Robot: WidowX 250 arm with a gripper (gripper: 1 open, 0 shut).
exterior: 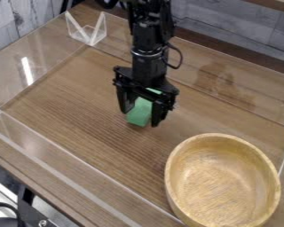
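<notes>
My black gripper (139, 96) stands open in the middle of the wooden table, its fingers reaching down on either side of a small green object (139, 112). The arm hangs over the object from the top of the view and partly hides it. Whether the fingers touch it, I cannot tell.
A large empty wooden bowl (220, 184) sits at the lower right. The table (56, 129) is clear to the left and in front of the gripper. Its edges show at the upper left and lower left, and a board runs along the top right.
</notes>
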